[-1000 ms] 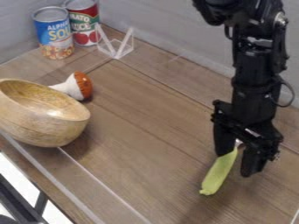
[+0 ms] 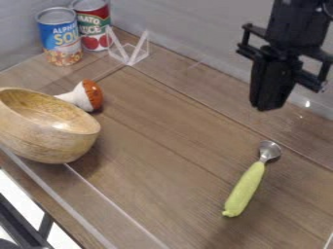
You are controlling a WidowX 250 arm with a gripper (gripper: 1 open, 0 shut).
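Note:
My black gripper (image 2: 271, 86) is raised at the upper right of the camera view, its top cut off by the frame, and its fingertips are too dark to tell open from shut. Below it on the wooden table lies a utensil with a light green handle (image 2: 243, 189) and a small metal head (image 2: 270, 151), clear of the gripper.
A wooden bowl (image 2: 42, 134) sits at the left, beside an orange and white object (image 2: 86, 95). Two cans (image 2: 61, 37) and a white wire-like holder (image 2: 128, 49) stand at the back left. The table's middle is clear.
My gripper has risen from over the green-handled utensil to high above it, uncovering the metal head. The utensil stays on the table in the same place.

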